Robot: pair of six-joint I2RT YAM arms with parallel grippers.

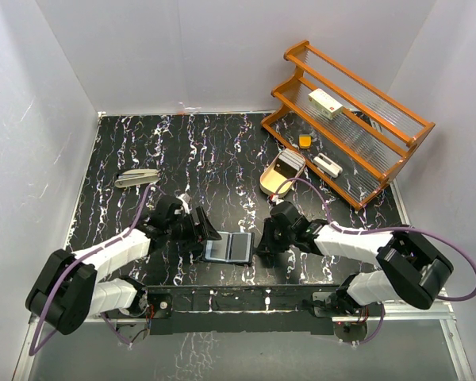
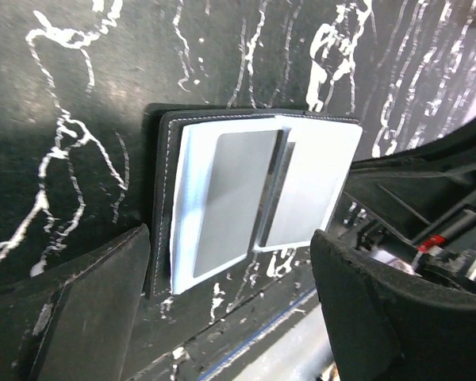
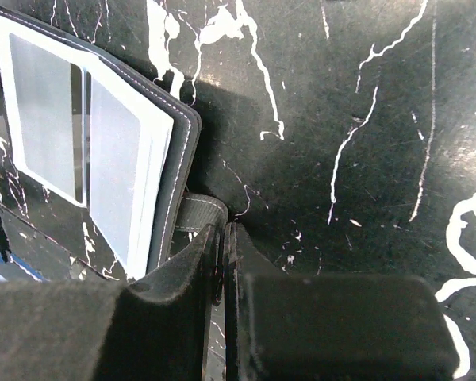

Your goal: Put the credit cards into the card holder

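The black card holder [image 1: 228, 248] lies spread on the dark marbled table, its clear sleeves showing pale grey inside a white border. Part open, the fingers of my left gripper stand at either side of the view with the holder [image 2: 222, 194] beyond them. A stitched dark tab [image 3: 200, 213] at the holder's right edge runs between the fingertips of my right gripper, which is shut on it. No loose credit card can be made out for certain.
A cream container [image 1: 278, 178] with pale, slot-like pieces stands at the back right, before a wooden rack [image 1: 357, 119]. Beside it lie a white object [image 1: 328, 165] and a small yellow one [image 1: 305, 141]. A flat pale item [image 1: 136, 178] rests at the left. The table's back middle is clear.
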